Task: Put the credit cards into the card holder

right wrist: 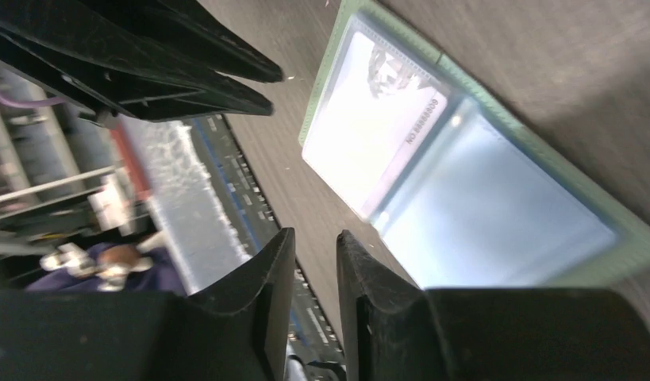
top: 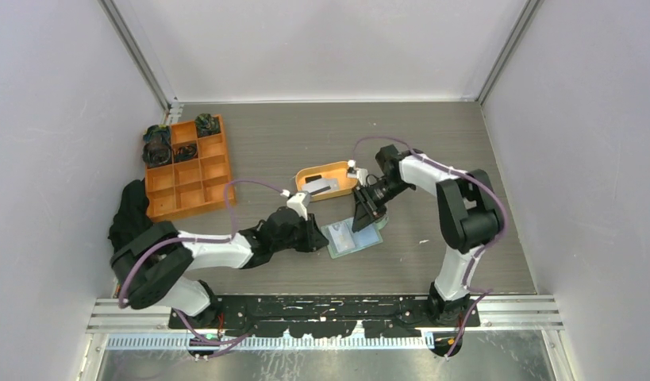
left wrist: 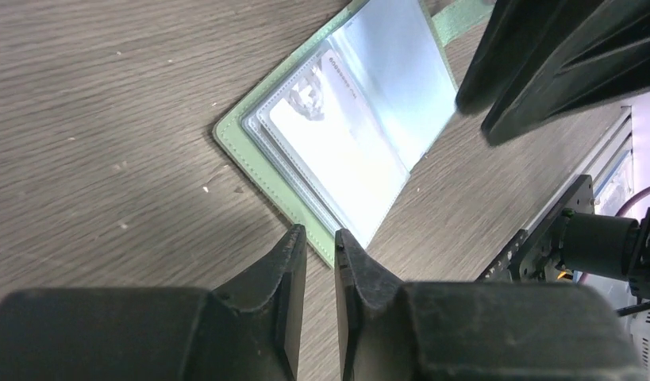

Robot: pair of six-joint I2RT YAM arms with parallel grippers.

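The pale green card holder (top: 355, 237) lies open on the table between my two grippers. A white card (left wrist: 337, 131) with a printed number lies flat at its left side, inside a clear sleeve. The other half is a bare bluish sleeve (right wrist: 496, 206). My left gripper is slightly open just off the holder's left edge, nothing between its fingers. Above the holder's middle hangs my right gripper, also parted a little and empty.
Behind the holder stands an orange tray (top: 349, 184) with white and dark cards (top: 321, 186) in it. A compartmented orange organizer (top: 189, 172) with dark items is at the far left, beside black cloth (top: 129, 222). Bare table lies to the right.
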